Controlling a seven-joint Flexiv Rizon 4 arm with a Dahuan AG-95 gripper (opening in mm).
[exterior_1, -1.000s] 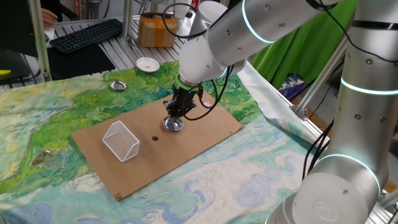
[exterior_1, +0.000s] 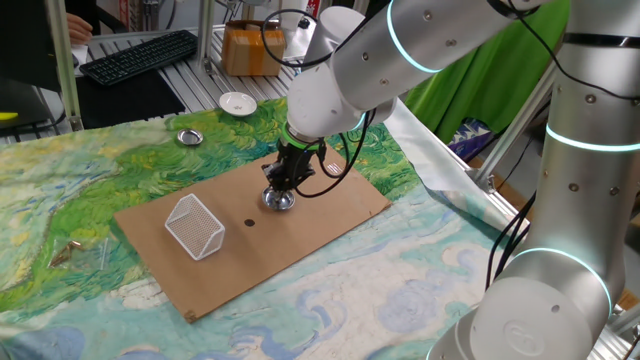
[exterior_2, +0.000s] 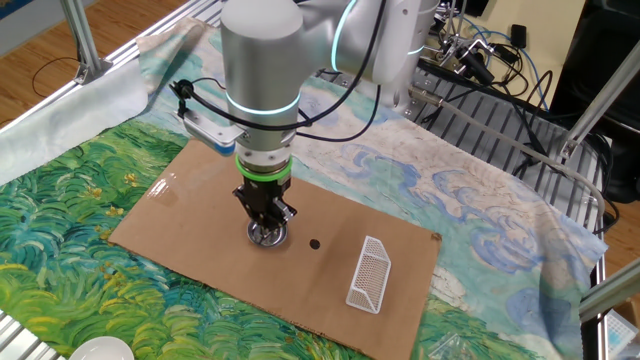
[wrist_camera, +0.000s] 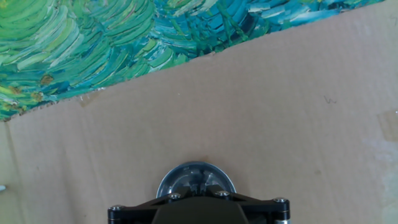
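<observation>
A small shiny metal dish (exterior_1: 279, 201) rests on the brown cardboard sheet (exterior_1: 300, 235). My gripper (exterior_1: 281, 194) points down into it, with the fingertips inside or just above the bowl. From the other side, the dish (exterior_2: 254, 241) shows around the tips of the gripper (exterior_2: 266, 230). In the wrist view the far rim of the dish (wrist_camera: 196, 165) curves out beyond the black finger linkages, which cover its near part. The finger gap is too dark and small to judge, and no separate object shows between the fingertips.
A white mesh goal-like frame (exterior_1: 195, 228) stands on the cardboard, with a black dot (exterior_1: 249, 223) between it and the dish. Another metal dish (exterior_1: 190, 137) and a white bowl (exterior_1: 238, 104) lie beyond the sheet. A small plastic bag (exterior_1: 68, 254) lies at the left.
Over the last second my gripper has come down slightly into the dish. Between about a second ago and now hardly anything differs. The dish and white frame stay put.
</observation>
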